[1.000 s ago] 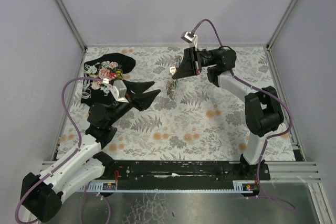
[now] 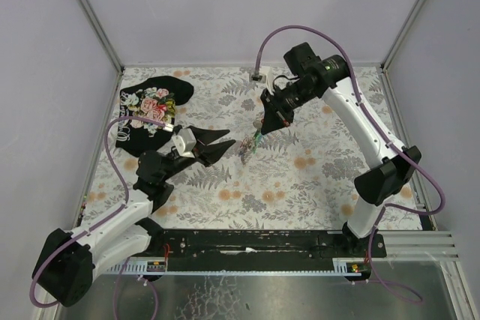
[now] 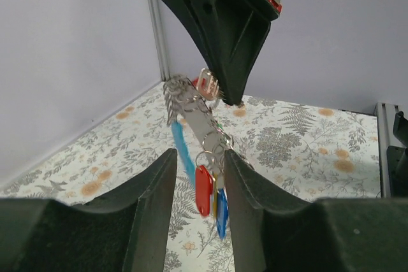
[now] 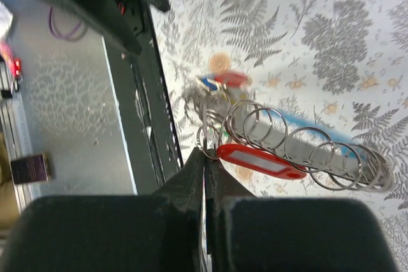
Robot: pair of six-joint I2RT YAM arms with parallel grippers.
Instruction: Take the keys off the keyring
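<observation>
The keyring bunch (image 2: 250,144) hangs from my right gripper (image 2: 266,114), whose tips are shut on a thin ring. In the right wrist view a red tag (image 4: 255,160), coiled rings (image 4: 319,154) and blurred coloured pieces dangle there. My left gripper (image 2: 217,142) stands open to the left of the bunch. In the left wrist view the hanging red key (image 3: 203,189) and blue key (image 3: 221,211) appear beyond its fingers, not clearly between them.
A black floral bag (image 2: 135,129) lies at the back left of the patterned table. The middle and right of the table are clear.
My right gripper has moved and turned, and the hanging bunch now sits lower in the top view, nearer the front. My left gripper has shifted slightly right.
</observation>
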